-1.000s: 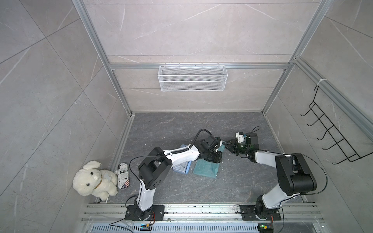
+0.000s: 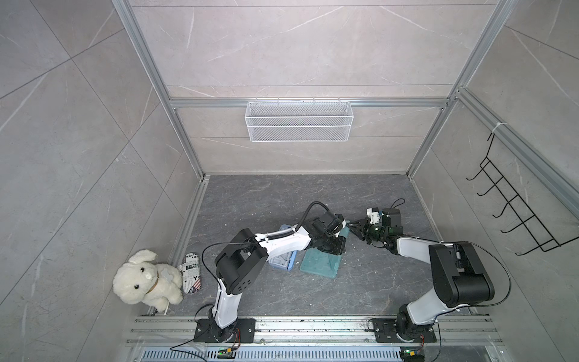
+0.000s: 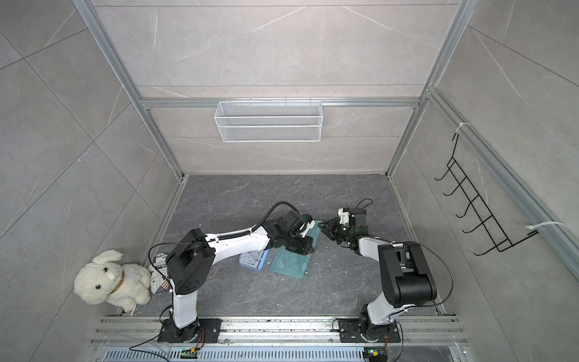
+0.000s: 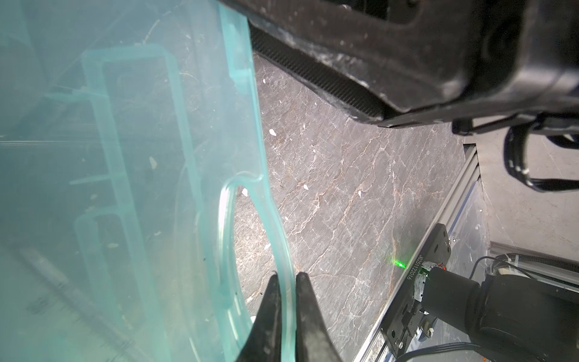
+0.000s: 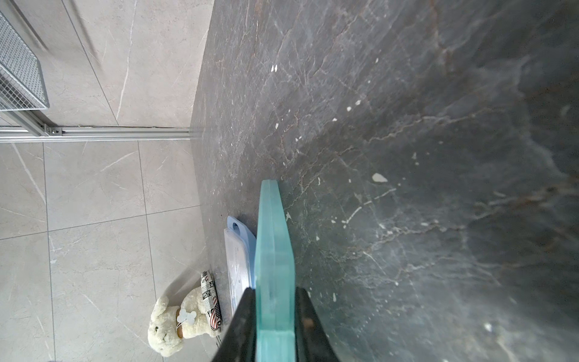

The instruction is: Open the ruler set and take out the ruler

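A translucent teal case [image 2: 319,263] stands under and between my two arms. In the left wrist view its moulded side [image 4: 150,181] fills the left part, and my left gripper is shut on the thin handle edge. From the right wrist view the case [image 5: 274,241] appears edge-on as a narrow strip. My right gripper has one finger on each side of that strip; whether they press on it, I cannot tell. The case looks closed, and no ruler can be made out clearly through the cloudy plastic.
A pale blue box [image 2: 282,260] lies just left of the case, partly under my left arm. A white plush dog [image 2: 144,280] and a printed pouch [image 2: 191,272] sit at the far left. Grey floor [image 2: 374,283] is clear at the front right.
The right arm has shifted very slightly to the right and toward the front. The case's lower edge has shifted slightly forward; the left arm has barely moved.
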